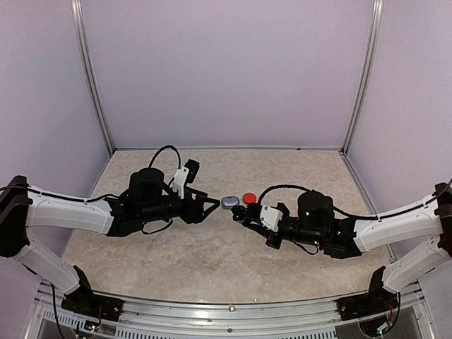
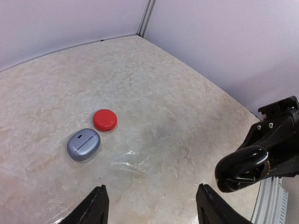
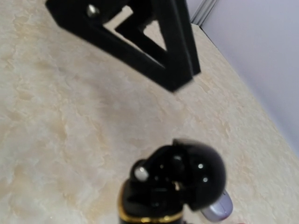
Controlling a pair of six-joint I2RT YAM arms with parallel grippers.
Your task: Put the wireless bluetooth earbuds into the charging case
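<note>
My right gripper (image 1: 244, 217) is shut on a glossy black charging case, held up off the table; in the right wrist view the case (image 3: 196, 172) has a rounded top and a gold band lower down. My left gripper (image 1: 210, 205) is apart from the case, to its left; its fingertips (image 2: 96, 205) stand open in the left wrist view, nothing between them. The left gripper's black frame shows at the top of the right wrist view. I cannot tell whether earbuds are inside the case.
A grey-blue oval object (image 2: 83, 144) and a red round object (image 2: 105, 120) lie on the marble-patterned table (image 1: 191, 268) behind the grippers. The front and back of the table are otherwise clear. Walls enclose the sides and back.
</note>
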